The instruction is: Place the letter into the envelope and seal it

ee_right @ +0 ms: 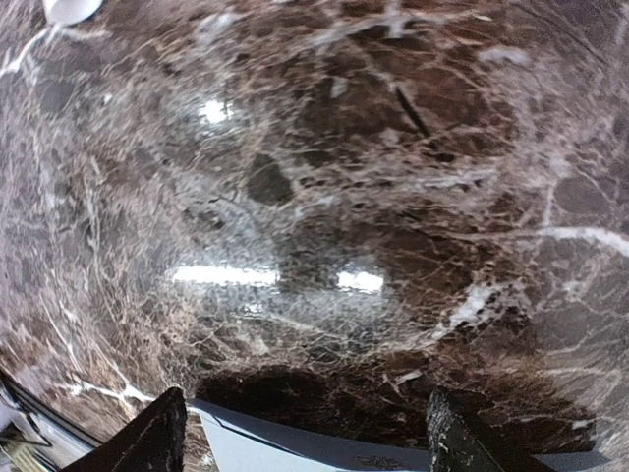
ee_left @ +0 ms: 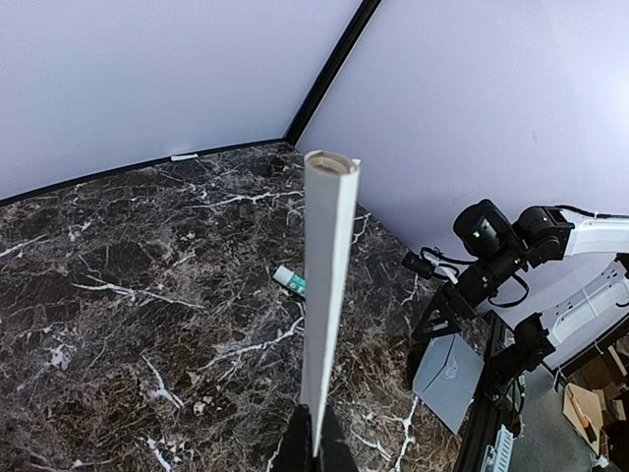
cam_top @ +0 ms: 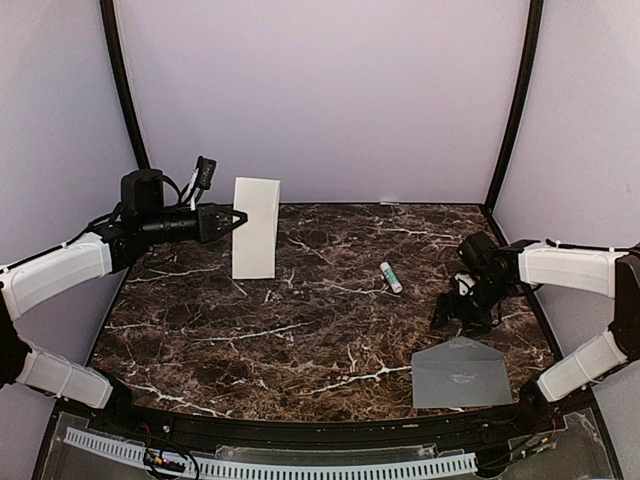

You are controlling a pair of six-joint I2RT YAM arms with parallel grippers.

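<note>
My left gripper [cam_top: 240, 217] is shut on the folded white letter [cam_top: 256, 232], pinching its left edge and holding it upright above the table. Seen from the left wrist, the letter [ee_left: 328, 285] stands edge-on, its folded layers curling at the top. A grey envelope [cam_top: 461, 375] lies flat at the front right, its pointed flap opened out toward the back. Just behind the flap's tip is my right gripper [cam_top: 458, 317], its fingers apart and nothing held. The right wrist view shows the envelope [ee_right: 265, 454] along the bottom, below and between the spread fingers.
A glue stick [cam_top: 391, 278] with a green-and-white label lies right of the table's middle, behind the envelope. Bare marble fills the centre and front left. The table's front rail [cam_top: 300, 430] runs close to the envelope's near edge.
</note>
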